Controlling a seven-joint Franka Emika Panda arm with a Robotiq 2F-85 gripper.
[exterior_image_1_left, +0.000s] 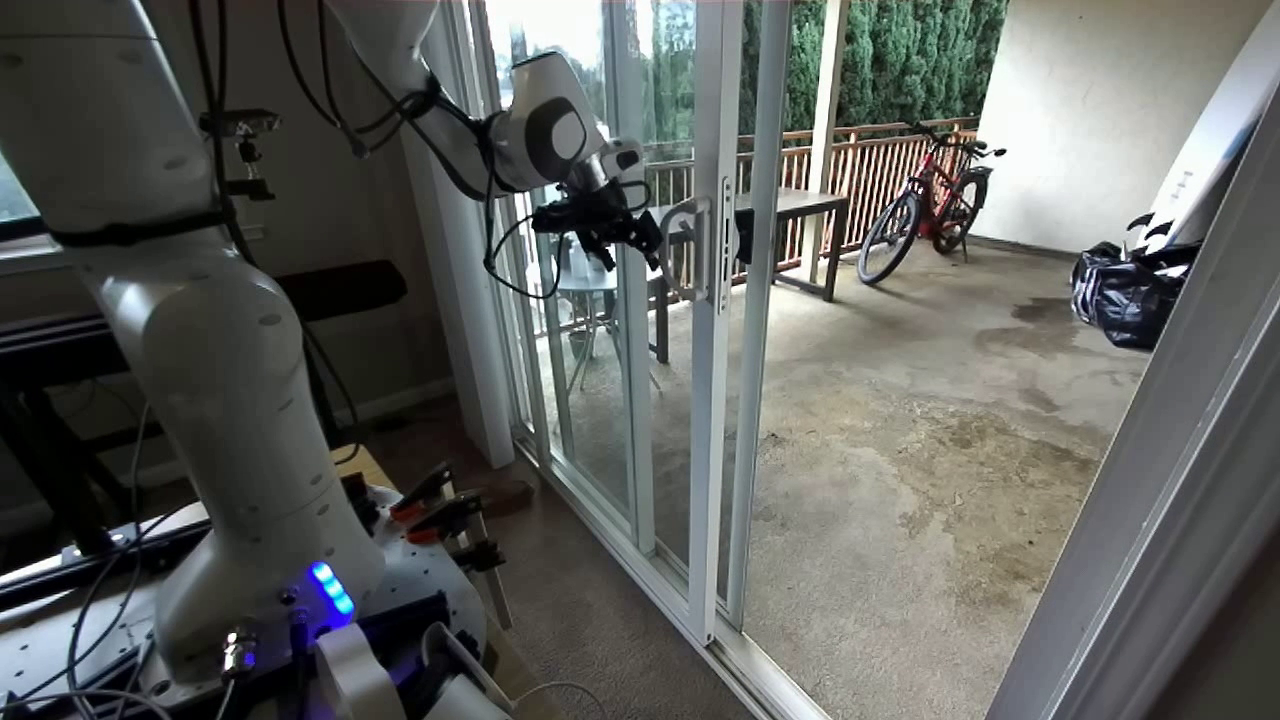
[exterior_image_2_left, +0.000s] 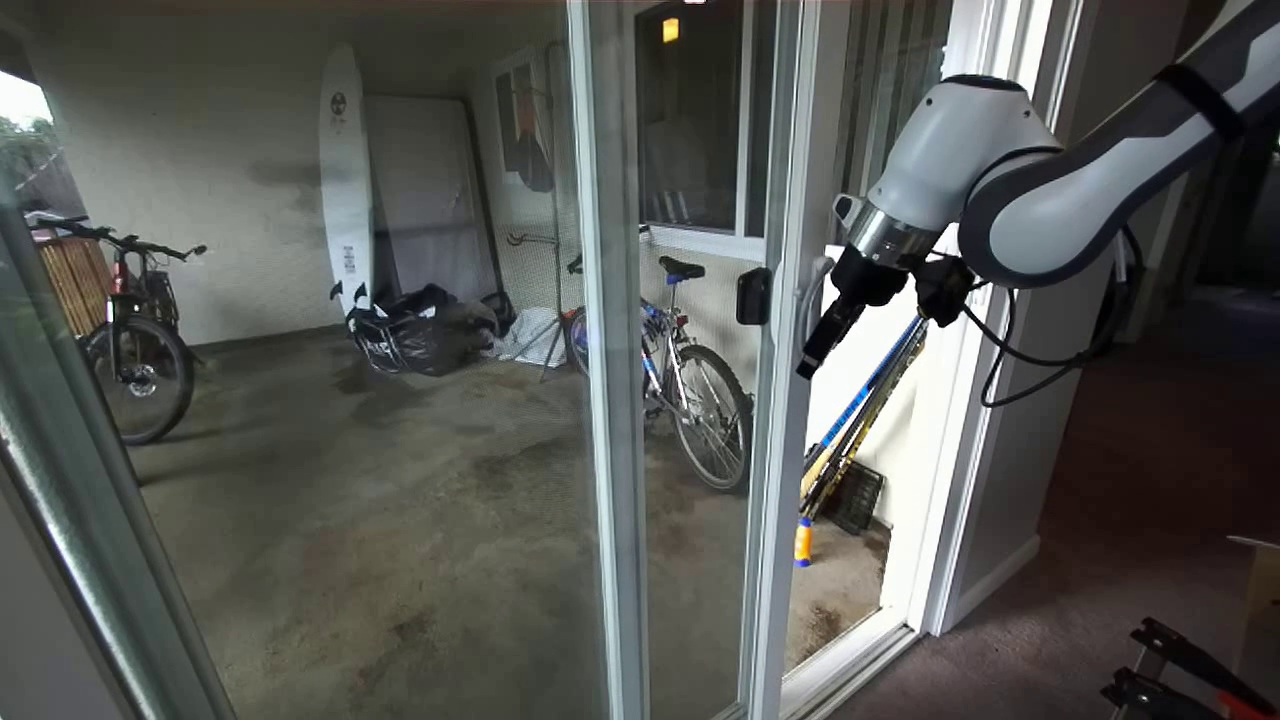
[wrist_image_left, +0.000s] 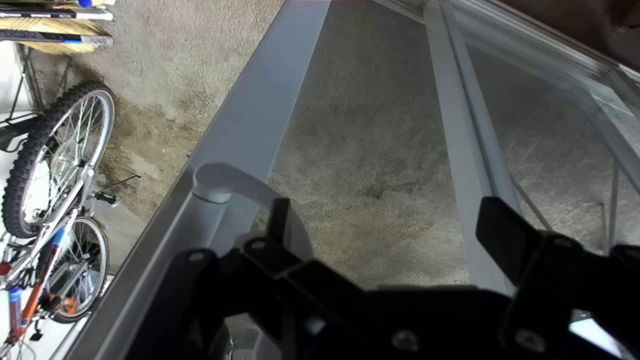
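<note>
A sliding glass door (exterior_image_1_left: 710, 396) stands partly open, with a pale curved handle (exterior_image_1_left: 681, 258) on its frame. In exterior view 1 my gripper (exterior_image_1_left: 633, 245) is at handle height, just to the handle's left. The wrist view shows my gripper open, its two black fingers (wrist_image_left: 495, 231) wide apart. There the handle (wrist_image_left: 240, 183) curves behind the left finger, which hides part of it; whether they touch, I cannot tell. Exterior view 2 has the gripper (exterior_image_2_left: 811, 358) at the door's edge, near the handle (exterior_image_2_left: 811, 294).
Beyond the doorway lies a concrete patio (exterior_image_1_left: 876, 528) with a red bicycle (exterior_image_1_left: 924, 204), a table (exterior_image_1_left: 798, 204) and black bags (exterior_image_1_left: 1128, 294). A second bicycle (exterior_image_2_left: 708, 402) leans by the wall. Clamps (exterior_image_1_left: 450, 516) sit by the robot's base. Cables hang from the arm.
</note>
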